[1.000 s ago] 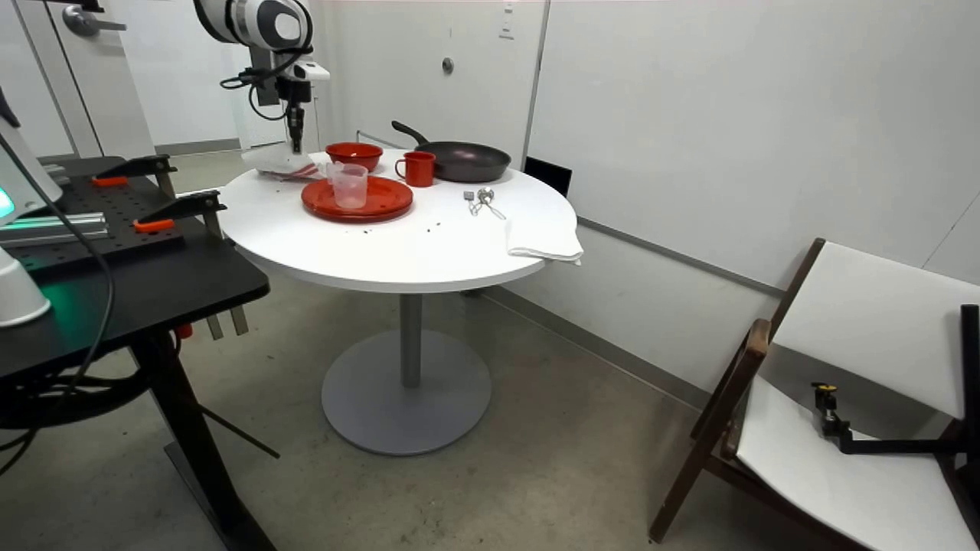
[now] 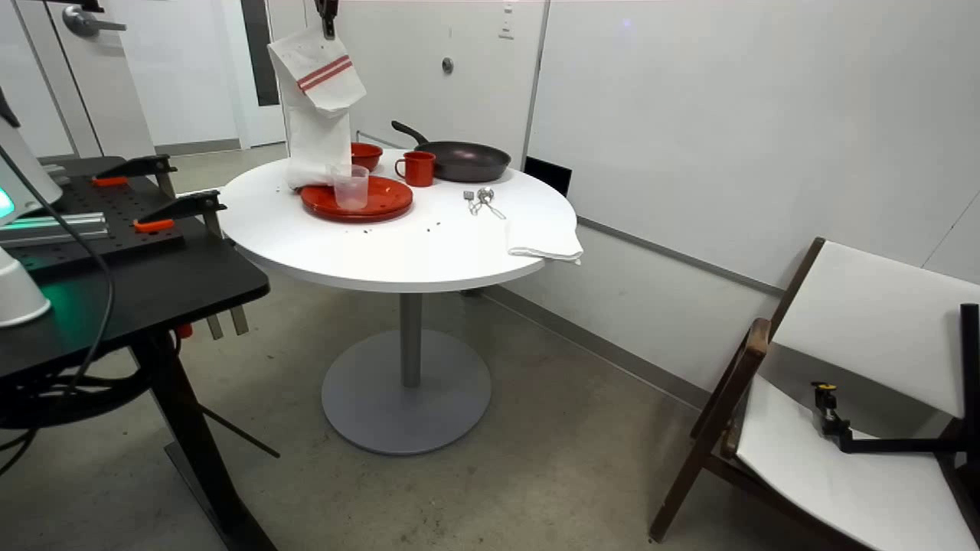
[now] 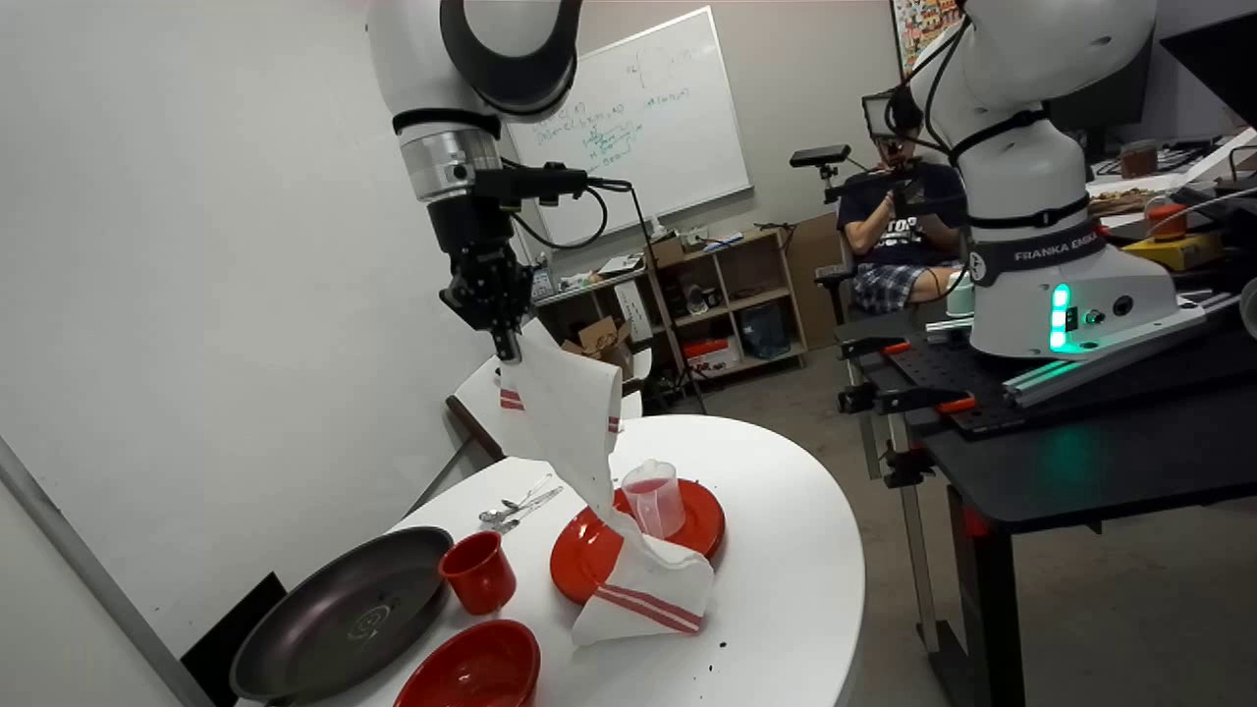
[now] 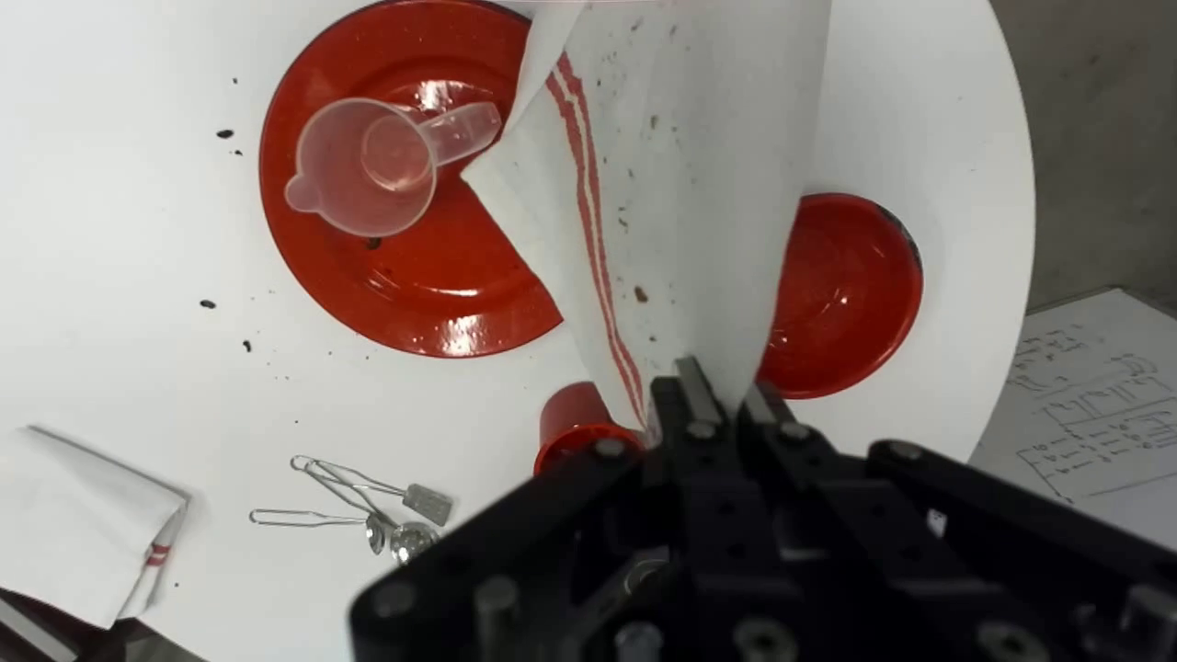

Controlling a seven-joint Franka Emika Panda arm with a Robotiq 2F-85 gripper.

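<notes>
My gripper (image 3: 508,349) is high above the round white table (image 2: 386,257), shut on a white towel (image 3: 566,407) with red stripes. From the fingers the towel hangs down in a long drape. Its lower end rests on the table and over part of the red plates (image 2: 395,196). A clear measuring cup (image 4: 370,165) stands on the plates, beside the cloth and tilted handle-side towards it in the wrist view. Dark crumbs dot the hanging cloth. In exterior view 1, only the black tip of the gripper shows at the top edge.
A red bowl (image 4: 844,292), a red mug (image 2: 419,169) and a black frying pan (image 2: 468,161) stand close by. Small metal utensils (image 4: 375,513) and a second folded white towel (image 2: 544,240) lie on the table. Dark crumbs are scattered over its surface.
The gripper has risen from near the table's far left and moved right. The towel, earlier low and bunched at the table edge, now hangs stretched from the gripper down to the plates.
</notes>
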